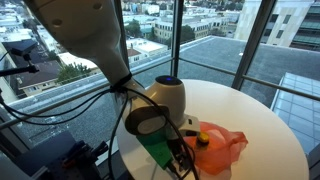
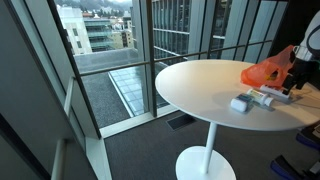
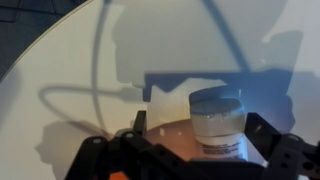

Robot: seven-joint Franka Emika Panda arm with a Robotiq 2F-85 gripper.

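Note:
In the wrist view a small bottle (image 3: 217,118) with a pale cap and a printed label lies between the open fingers, closer to the right one. My gripper has its fingers apart, and I cannot tell whether either finger touches the bottle. A translucent orange-red bag (image 1: 221,152) lies crumpled on the white table (image 1: 245,118) beside the gripper, with a yellow-and-black item (image 1: 204,138) at it. From the other side, the same bag (image 2: 268,68) stands up behind the gripper (image 2: 289,86). The arm hides much of the near table in exterior view 1.
Small white items, among them a white box (image 2: 240,103) and a pale green-and-white packet (image 2: 260,97), lie near the table's edge. The far and left parts of the round table (image 2: 190,82) are clear. Loose cables loop around the arm.

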